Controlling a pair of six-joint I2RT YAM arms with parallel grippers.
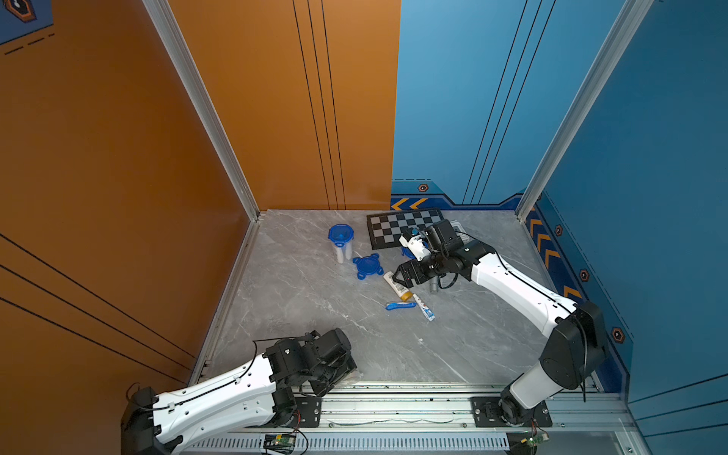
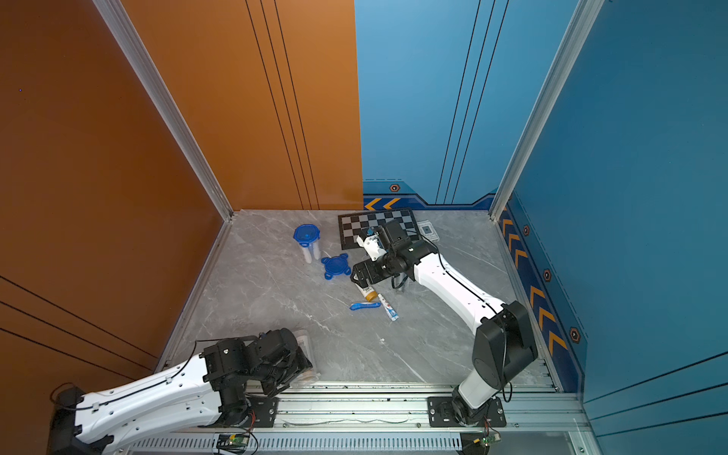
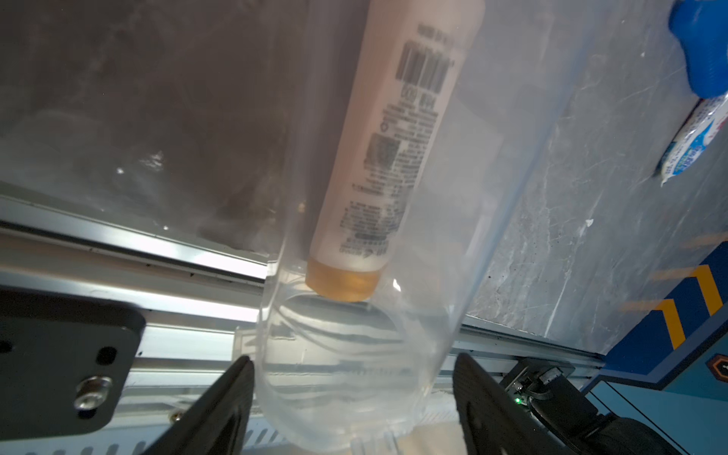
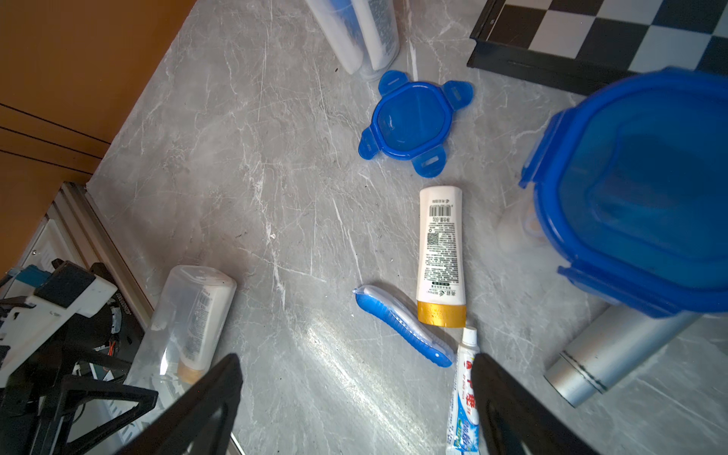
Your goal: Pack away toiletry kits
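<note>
A clear plastic cup (image 3: pixel 470 250) lies on its side at the front left edge, a white bottle (image 3: pixel 386 151) with an amber cap inside it. My left gripper straddles the cup's open mouth end, fingers close to either side; contact is unclear. Over the table's middle my right gripper stands open and empty. Below it lie a white tube (image 4: pixel 441 242) with a gold cap, a blue folded item (image 4: pixel 402 322) and a toothpaste tube (image 4: pixel 464 409). Behind them a blue flapped lid (image 4: pixel 411 120) rests flat. A blue-topped cup (image 1: pixel 341 235) stands at back left.
A blue-lidded container (image 4: pixel 644 189) stands close to the right gripper, beside a silver cylinder (image 4: pixel 614 356). The checkerboard (image 1: pixel 390 227) occupies the back. Metal rails (image 1: pixel 409 402) border the front edge. The table's left and front right are otherwise clear.
</note>
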